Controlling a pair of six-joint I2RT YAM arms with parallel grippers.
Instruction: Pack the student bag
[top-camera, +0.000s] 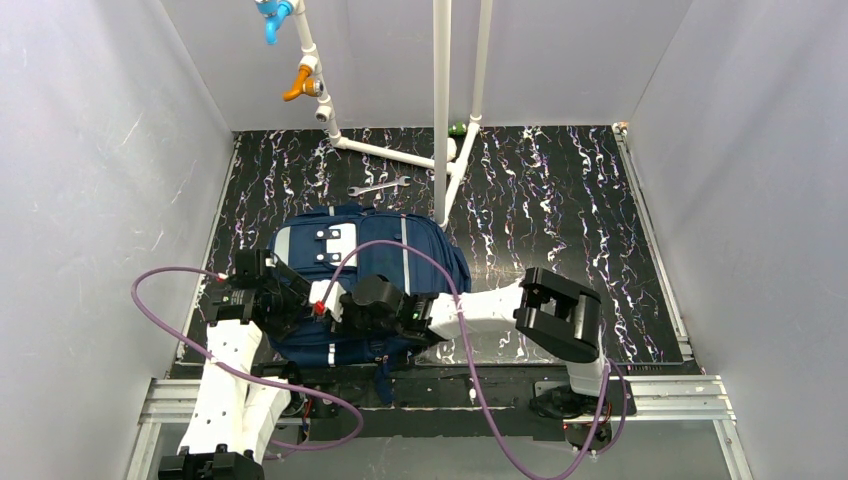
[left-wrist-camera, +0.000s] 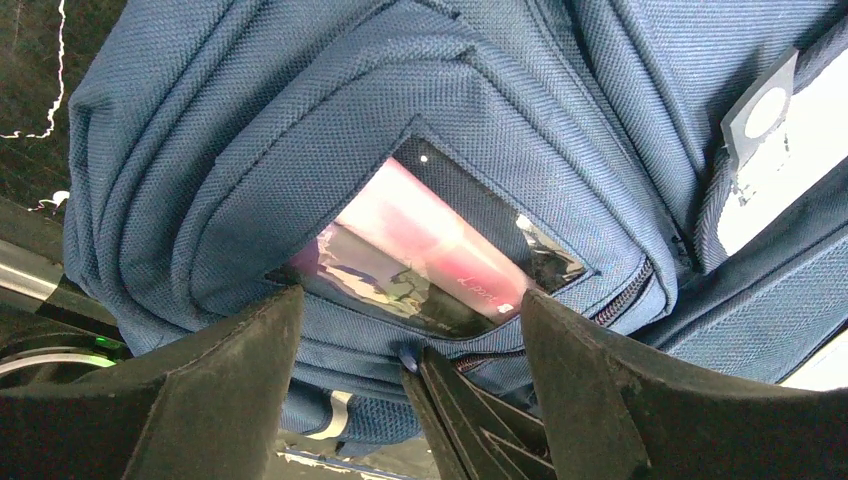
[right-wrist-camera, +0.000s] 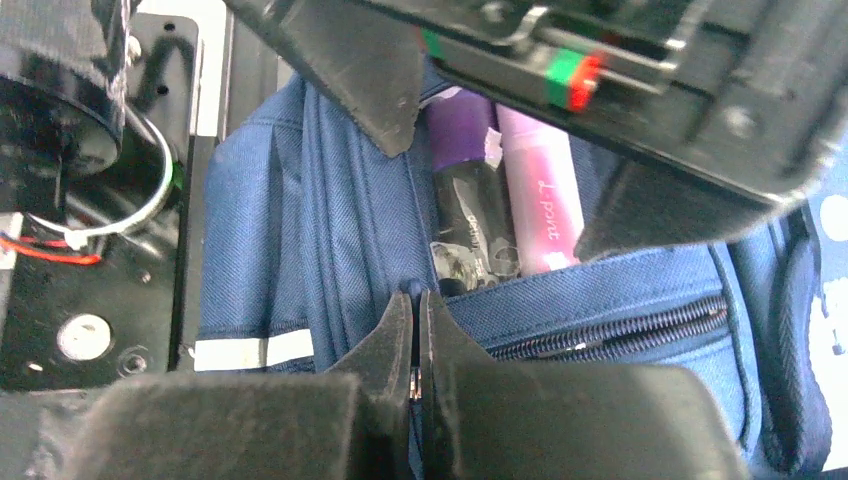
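Observation:
The blue bag (top-camera: 375, 235) lies flat with a front pocket (left-wrist-camera: 540, 160) partly open. Inside that pocket a pink marker (right-wrist-camera: 545, 195) and a purple-capped dark one (right-wrist-camera: 465, 130) show through a clear plastic window. Over the pocket my left gripper stands open, its fingers apart and nothing held between them. From the right, my right gripper reaches in with its tips together at the pocket's lower lip, beside the zipper (right-wrist-camera: 620, 335). A scrap of blue shows at those tips; fabric or zipper pull, I cannot tell which.
White pipes (top-camera: 390, 155) with coloured valves rise behind the bag. A wrench (top-camera: 380, 187) lies on the dark marbled table (top-camera: 560, 220), whose right side is clear. Purple cables (top-camera: 470, 350) loop over both arms.

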